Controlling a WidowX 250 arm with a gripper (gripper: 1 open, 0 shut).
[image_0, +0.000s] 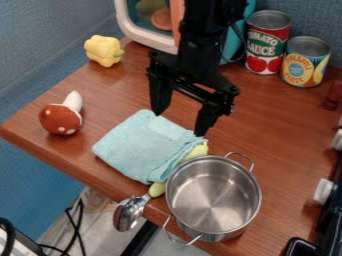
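My black gripper (181, 110) hangs open over the middle of the wooden table, with nothing seen between its fingers, just above a folded light-blue towel (140, 145). A steel pot (214, 200) with wire handles stands at the front right. Beside the towel, partly behind the pot, lie a pale yellow object (198, 150) and a metal utensil (131, 210) at the table's edge. A red-and-white mushroom toy (59, 118) sits at the left.
A yellow pepper-like toy (104, 49) lies at the back left. Two cans, tomato sauce (266, 50) and a yellow one (303, 65), stand at the back right beside a white appliance (144, 22). Table space right of centre is clear.
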